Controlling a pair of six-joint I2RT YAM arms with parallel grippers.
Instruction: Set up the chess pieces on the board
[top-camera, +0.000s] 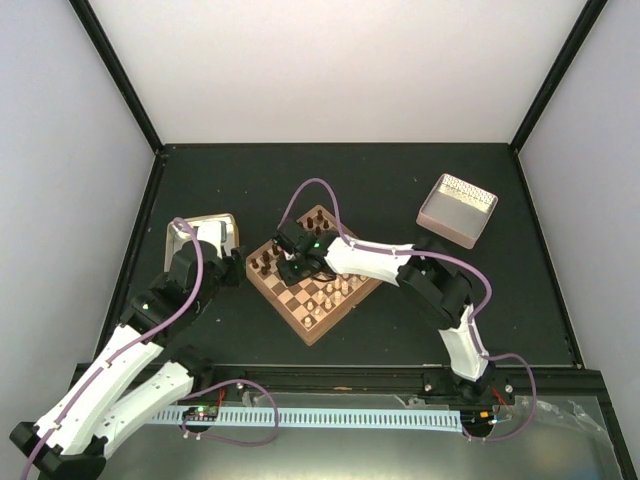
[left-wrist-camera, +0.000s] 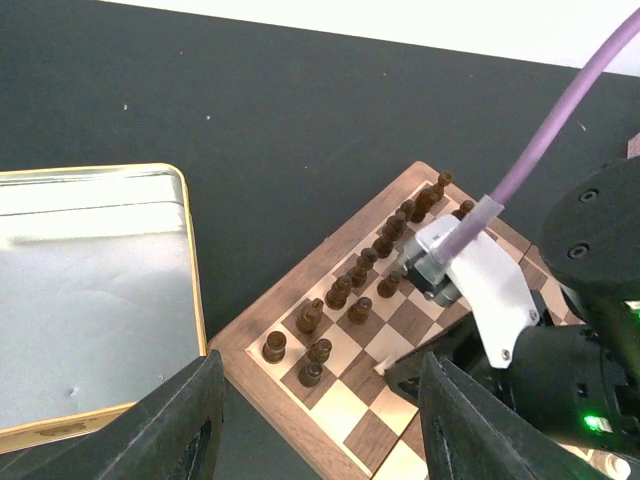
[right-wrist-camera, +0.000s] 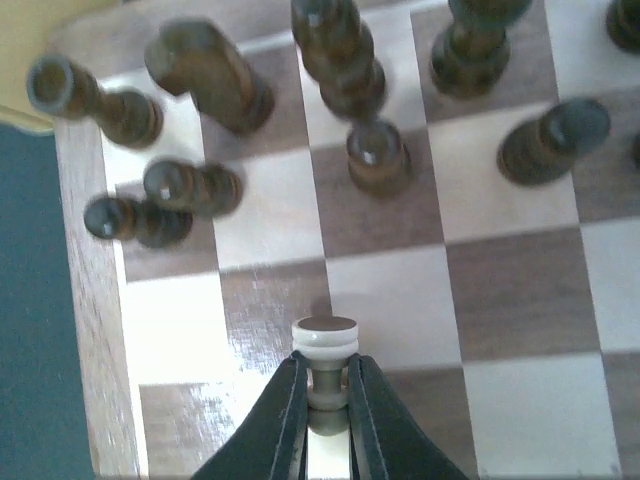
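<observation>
The wooden chessboard (top-camera: 305, 325) carries dark pieces (left-wrist-camera: 310, 315) along one side and light pieces (top-camera: 327, 303) along the opposite side. My right gripper is shut on a small piece with a white top (right-wrist-camera: 325, 335), over squares in front of the dark pieces. In the left wrist view the right arm covers much of the board. My left gripper is over the left side near a metal tray, its fingers apart with nothing visible between them.
A gold-rimmed metal tray (left-wrist-camera: 187, 260) lies left of the board. A pink-sided box (top-camera: 457, 230) stands at the back right. The dark table around them is mostly clear.
</observation>
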